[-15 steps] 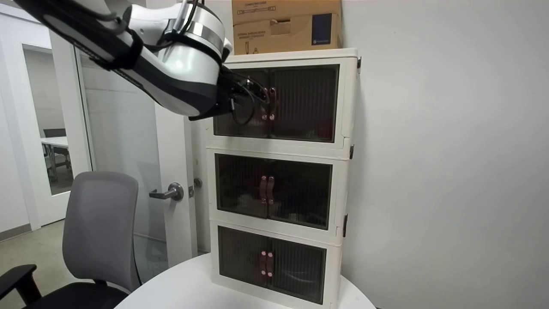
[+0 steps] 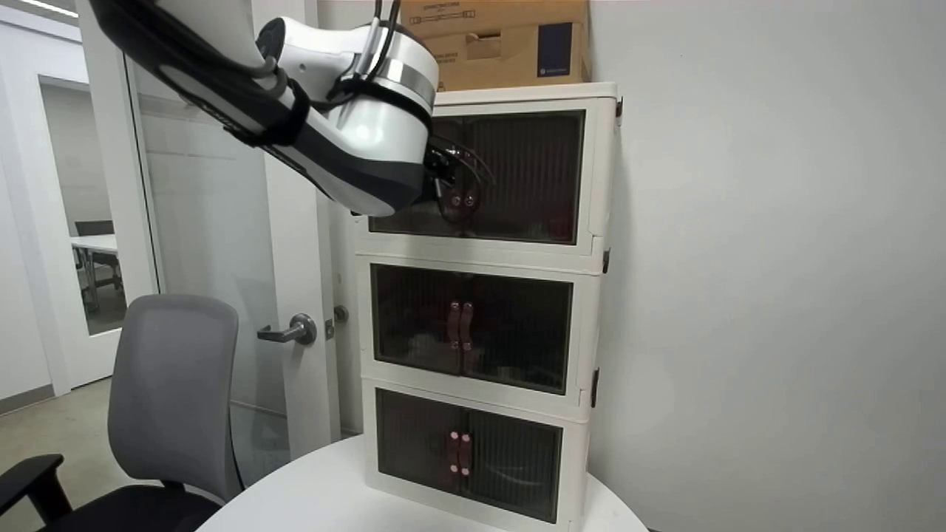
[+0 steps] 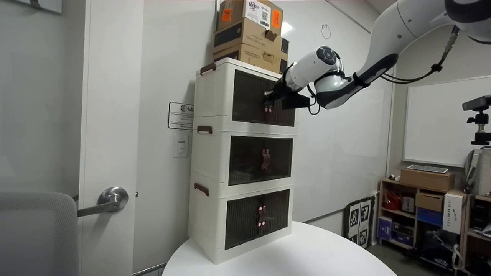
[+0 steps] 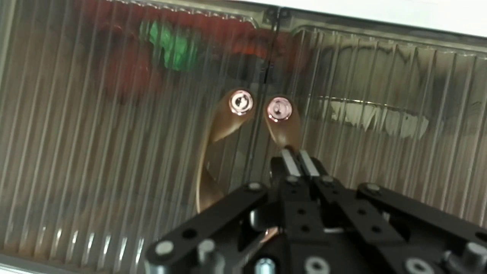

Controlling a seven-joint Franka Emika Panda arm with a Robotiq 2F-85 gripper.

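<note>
In the wrist view my gripper is shut on the right-hand door handle [image 4: 284, 128], a brown strap fixed with a pink rivet. Its lower part is hidden behind the fingers. The left-hand handle [image 4: 206, 166] bows out freely just beside it. Both belong to the top compartment of a white three-tier cabinet [image 2: 483, 253], whose ribbed clear doors are closed. Exterior view 2 has the gripper [image 3: 267, 96] up against the top doors, with the arm reaching in from the right.
Boxes [image 3: 251, 39] are stacked on top of the cabinet, which stands on a round white table [image 3: 322, 248]. A grey chair [image 2: 173, 390] and a door with a lever handle [image 2: 288, 329] are to the left. Red and green items show through the top right door.
In exterior view 1 the arm has shifted slightly right. The cabinet doors look unmoved.
</note>
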